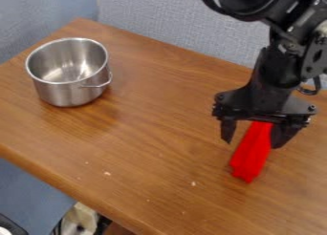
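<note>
A red oblong block (250,159) lies on the wooden table at the right, angled away from the viewer. My black gripper (255,134) hangs over its far part, with fingers on either side, apparently part open; whether they touch the block cannot be seen clearly. The far end of the block is partly hidden by the gripper.
A steel pot (69,73) with side handles stands at the back left of the table (141,162). The middle is clear. The table's left edge drops to a blue-grey area, and grey walls stand behind.
</note>
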